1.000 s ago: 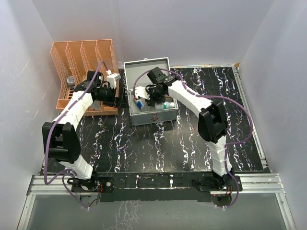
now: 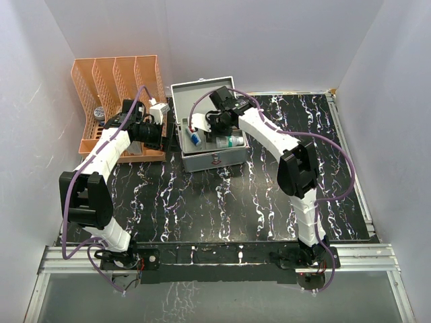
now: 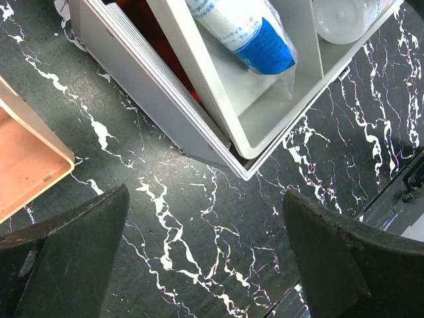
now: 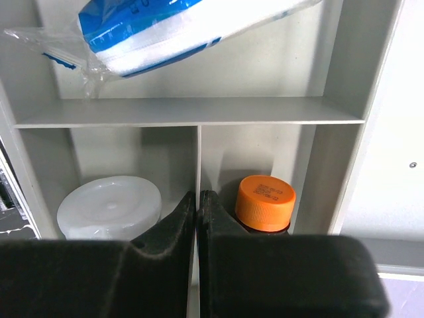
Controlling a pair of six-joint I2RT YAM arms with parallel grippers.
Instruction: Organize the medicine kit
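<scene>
A grey medicine box (image 2: 215,160) stands open with its lid back. Inside its tray are a blue-and-white bagged pack (image 4: 185,30), a clear-lidded container (image 4: 109,205) and an orange-capped bottle (image 4: 265,202), each in a compartment. My right gripper is shut, down at the thin divider between the container and the bottle; nothing else shows between its fingers. My left gripper is open and empty over the marble top, at the gap between the box and the orange organizer (image 3: 26,159).
The orange slotted organizer (image 2: 103,67) stands at the left with a few items in it. The table is clear at the right and front. Grey walls surround the table.
The box has shifted slightly to the left and its lid has moved with it. My right arm has moved slightly upward in the top view. The left arm is still.
</scene>
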